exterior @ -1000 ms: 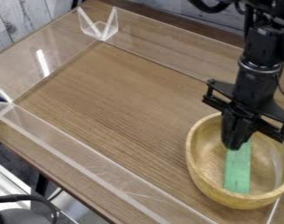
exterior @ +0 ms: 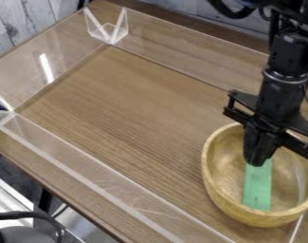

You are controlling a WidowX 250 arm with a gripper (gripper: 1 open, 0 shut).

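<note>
A wooden bowl [exterior: 226,190] sits at the lower right of the table, holding a long green object [exterior: 256,187]. My black gripper [exterior: 258,156] reaches down from the upper right to the bowl, its fingertips over the top end of the green object. The fingers look close together; whether anything is between them is hidden.
The wooden table [exterior: 118,104] is clear across its middle and left. Clear plastic pieces [exterior: 108,28] stand at the top edge, with clear strips along the left edge. A black item [exterior: 24,228] lies off the table at the lower left.
The gripper has shifted very slightly; the bowl and green object look unchanged.
</note>
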